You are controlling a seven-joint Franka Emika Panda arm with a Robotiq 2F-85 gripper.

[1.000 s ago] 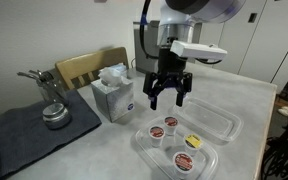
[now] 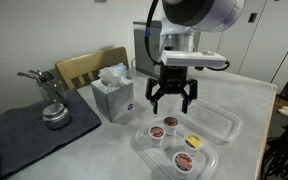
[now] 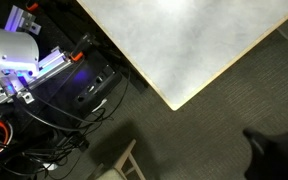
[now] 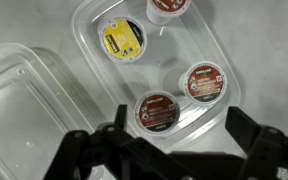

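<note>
My gripper (image 2: 170, 109) stands open, fingers pointing down, above the far end of a clear plastic tray (image 4: 169, 75). Nothing is between its fingers. The tray holds several coffee pods: a dark brown-lidded pod (image 4: 157, 112), a red-brown-lidded pod (image 4: 205, 83), a yellow-lidded pod (image 4: 122, 39) and one more red-brown pod (image 4: 168, 6) cut by the top edge of the wrist view. In that view the dark brown pod lies nearest the gap between the fingers, closer to the left finger. Exterior view 2 does not show the pods or the gripper's fingers.
An empty clear container (image 2: 216, 122) lies right beside the tray. Behind stand a grey box with white tissue or bags (image 2: 113, 97) and a wooden chair (image 2: 92, 66). A metal pot (image 2: 55, 116) is on a dark cloth at the left. Clear tabletop (image 2: 74, 155) lies at the front left.
My gripper has shifted slightly to the right in exterior view 1 and turned a little, its fingers now appearing wider apart. The pods and tray have not moved.
</note>
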